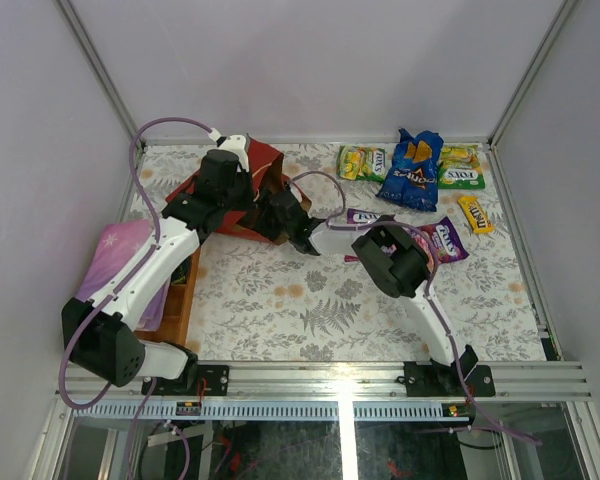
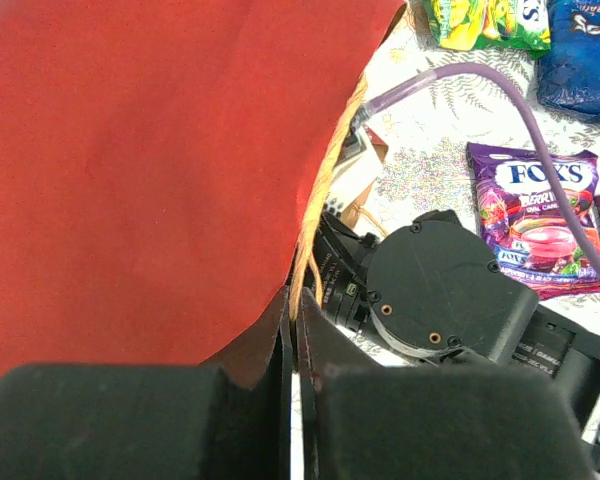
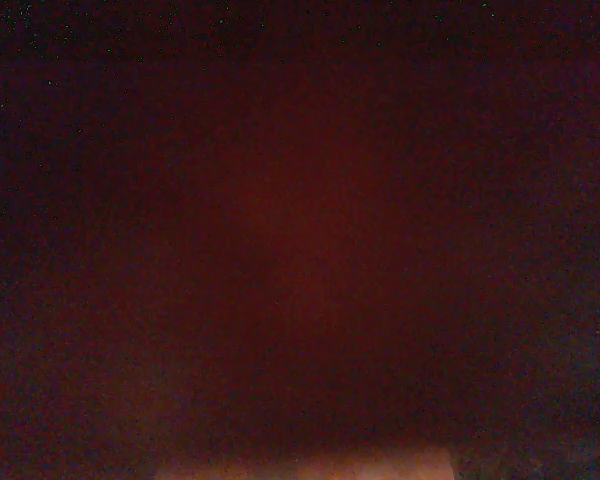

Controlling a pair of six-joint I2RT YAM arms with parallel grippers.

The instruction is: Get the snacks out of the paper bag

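Observation:
The red paper bag [image 1: 263, 160] lies on its side at the back left of the table, its red face [image 2: 140, 170] filling much of the left wrist view. My left gripper is shut at the bag's rim, by its thin rope handle [image 2: 322, 180]. My right gripper [image 1: 271, 213] reaches into the bag's mouth; its fingers are hidden, and the right wrist view is almost wholly dark red, so its contents cannot be made out.
Snack packs lie at the right: green bags [image 1: 460, 174], a blue bag [image 1: 412, 172], a yellow pack [image 1: 476, 212] and purple Fox's bags [image 2: 525, 200]. A wooden box with pink cloth [image 1: 120, 250] stands left. The front middle is clear.

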